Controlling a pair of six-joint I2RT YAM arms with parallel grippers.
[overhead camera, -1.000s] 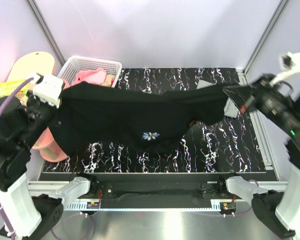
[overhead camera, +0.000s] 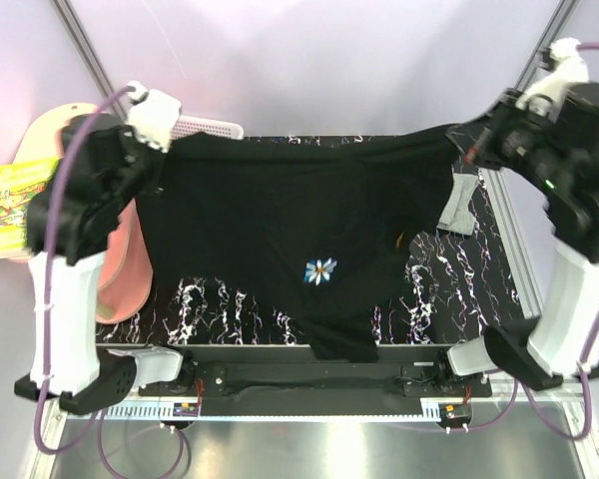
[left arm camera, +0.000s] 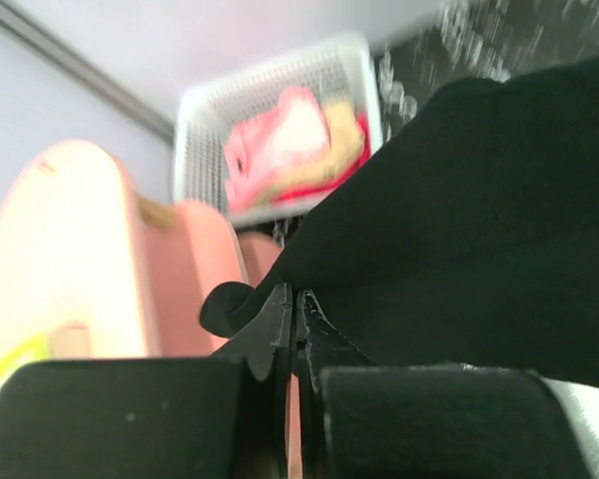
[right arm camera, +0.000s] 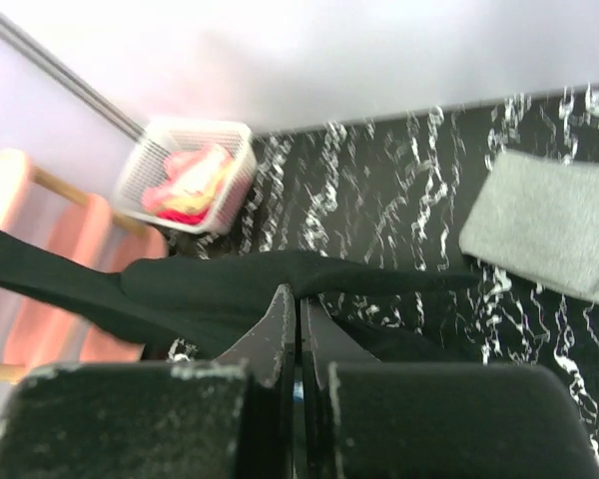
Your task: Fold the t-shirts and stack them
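Note:
A black T-shirt (overhead camera: pixel 290 210) with a blue-and-white daisy print (overhead camera: pixel 319 269) hangs stretched between both grippers over the marble-patterned table, its lower part draping past the front edge. My left gripper (overhead camera: pixel 155 170) is shut on its upper left edge, a small flap sticking out beside the fingertips. My right gripper (overhead camera: pixel 464 140) is shut on the upper right edge. A folded grey cloth (overhead camera: pixel 459 205) (right arm camera: pixel 539 220) lies at the table's right, behind the shirt.
A white basket (left arm camera: pixel 200 150) (right arm camera: pixel 155 150) of pink, red and beige clothes stands at the back left. Pink shelving (overhead camera: pixel 120 289) with a yellow box (overhead camera: pixel 10 205) is at the left. Walls border the back and sides.
Both grippers have moved toward the back with the shirt since about a second ago. The shirt's bottom now reaches over the front edge, and more of the grey cloth shows.

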